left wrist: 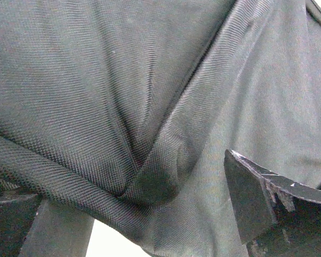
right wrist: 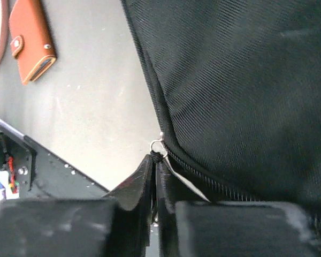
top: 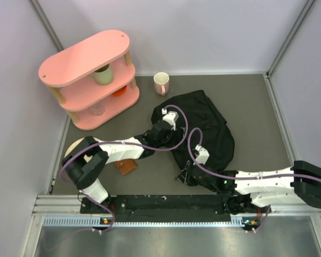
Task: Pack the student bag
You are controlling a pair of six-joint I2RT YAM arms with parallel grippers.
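The black bag (top: 203,120) lies flat and slanted across the middle of the table. My left gripper (top: 179,136) is at its left side. In the left wrist view its fingers (left wrist: 259,201) stand wide apart, with folded bag fabric (left wrist: 166,155) in front of and between them; it is open. At the bag's lower corner is my right gripper (top: 182,174). In the right wrist view its fingertips (right wrist: 142,179) are close together on the black cord of a zipper pull (right wrist: 157,144), beside the bag's zipped edge.
At the back left stands a pink shelf (top: 83,58) holding a green cup (top: 103,75). A mug (top: 161,83) is behind the bag. A brown wallet (right wrist: 33,40) lies left of the bag, near a plate partly hidden by my left arm. The right side is clear.
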